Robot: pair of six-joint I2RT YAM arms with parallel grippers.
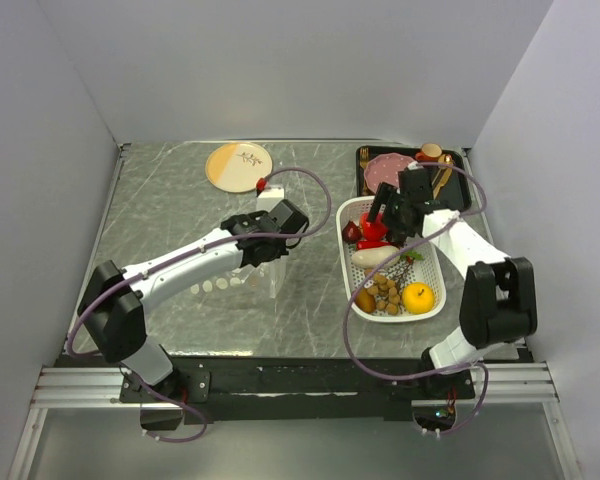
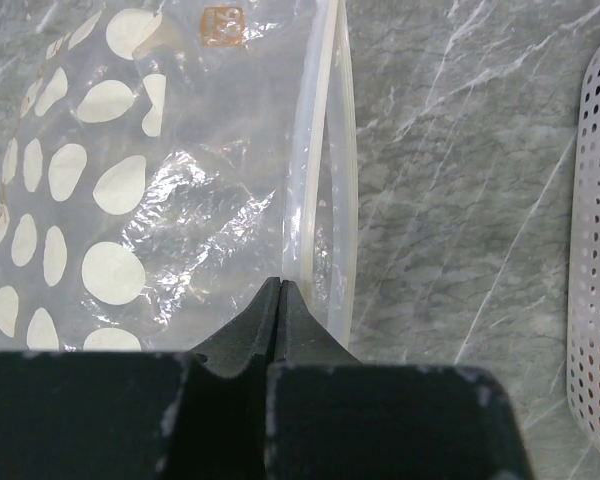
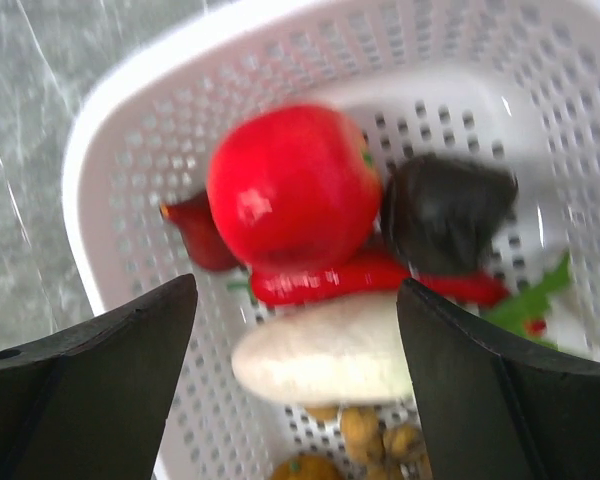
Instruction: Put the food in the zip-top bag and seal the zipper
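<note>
The clear zip top bag [image 2: 195,210] with pale spots lies on the counter, its two zipper strips [image 2: 315,170] slightly apart. My left gripper is shut at the upper strip's edge; whether film is pinched between its tips is hard to see. My right gripper hovers over the white food basket [image 1: 347,285], fingers [image 3: 110,365] apart and nothing held. Ahead of them, in the right wrist view, sits a round red vegetable [image 3: 295,190]. Near it are a dark vegetable [image 3: 450,212], a red pepper [image 3: 320,280], a pale long vegetable [image 3: 325,350] and a small dark-red piece [image 3: 202,232].
A yellow fruit [image 1: 418,298], a brown fruit [image 1: 365,300] and several small tan pieces [image 1: 385,292] fill the basket's front. Behind it stands a black tray [image 1: 457,197] with a pink plate [image 1: 380,170]. A cream-and-yellow plate [image 1: 238,167] lies at the back. Bare counter separates bag and basket.
</note>
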